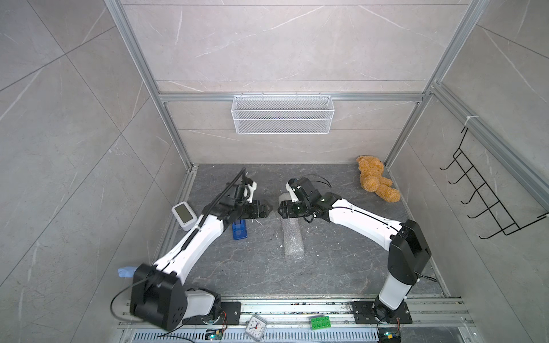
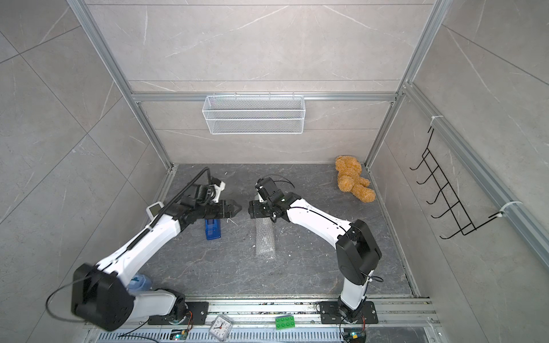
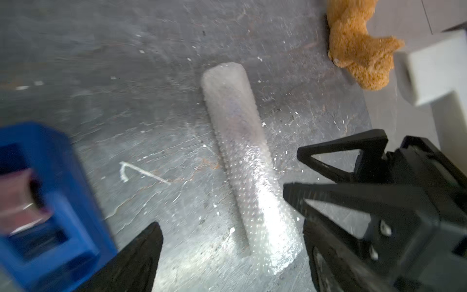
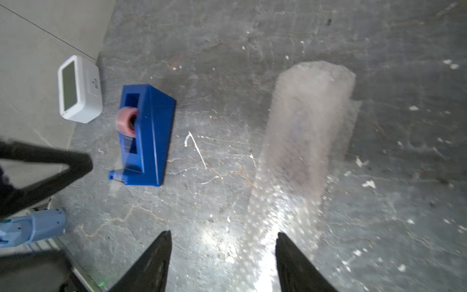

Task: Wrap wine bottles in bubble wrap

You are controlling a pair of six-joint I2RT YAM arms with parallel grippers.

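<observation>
A long bundle of clear bubble wrap [image 3: 243,146] lies on the grey table, its far end rounded; a darker shape shows faintly inside. In the right wrist view the wrap [image 4: 296,146] has a loose edge along its right side. Above and left of it hangs my left gripper [image 1: 267,210], its fingers parted and empty. My right gripper [image 2: 252,210] is over the bundle's upper part, covering some of it in the top views. Its fingers [image 4: 154,262] stand apart with only table and wrap seen below. A blue tape dispenser [image 4: 158,136] with pink tape rests left of the wrap.
A white strip [image 4: 195,150] lies between dispenser and wrap. A brown teddy bear [image 1: 374,177] sits at the back right, and a white digital device [image 1: 184,215] at the left edge. Open table lies right of and in front of the bundle.
</observation>
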